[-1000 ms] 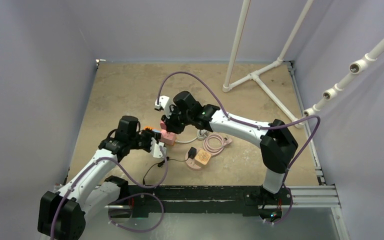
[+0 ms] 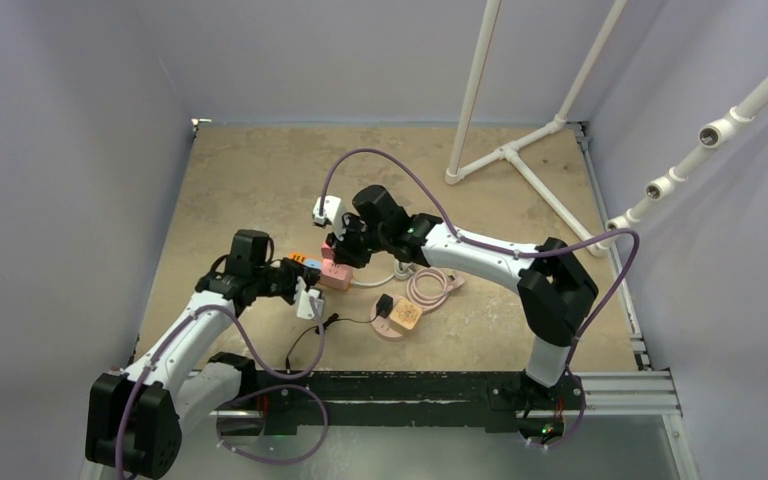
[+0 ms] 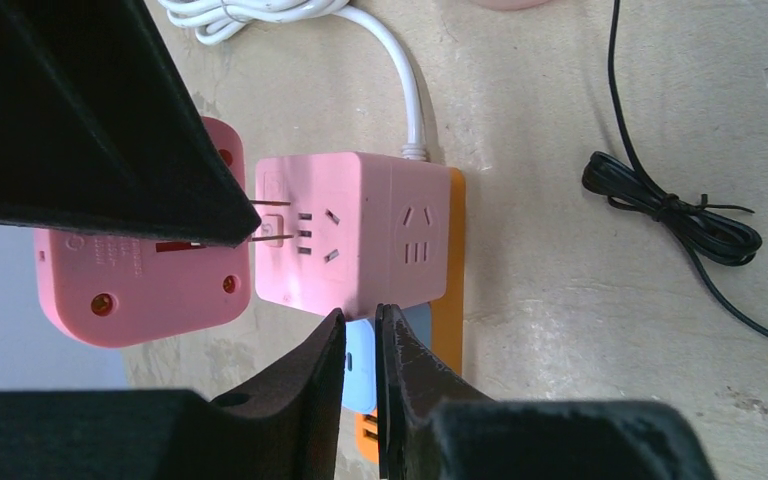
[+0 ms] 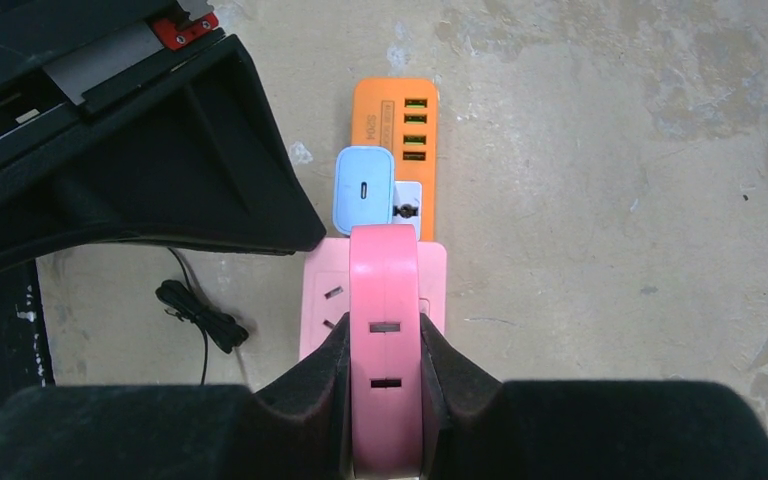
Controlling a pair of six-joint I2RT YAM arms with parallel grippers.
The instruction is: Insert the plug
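Note:
My right gripper is shut on a pink plug; in the left wrist view this pink body has metal prongs pointing at the sockets of a pink cube, with a visible length of prong outside. The cube sits at the end of an orange strip, beside a light blue block. My left gripper is low in front of the cube and blue block, its fingertips close together; whether anything is between them is unclear.
A black cable bundle lies beside the strip. Coiled pink cable and a yellow block lie right of centre. White pipe frames stand at the back right; the back left of the board is clear.
The left arm has drawn slightly leftward. The right gripper has shifted slightly right and stays over the pink cube with the plug.

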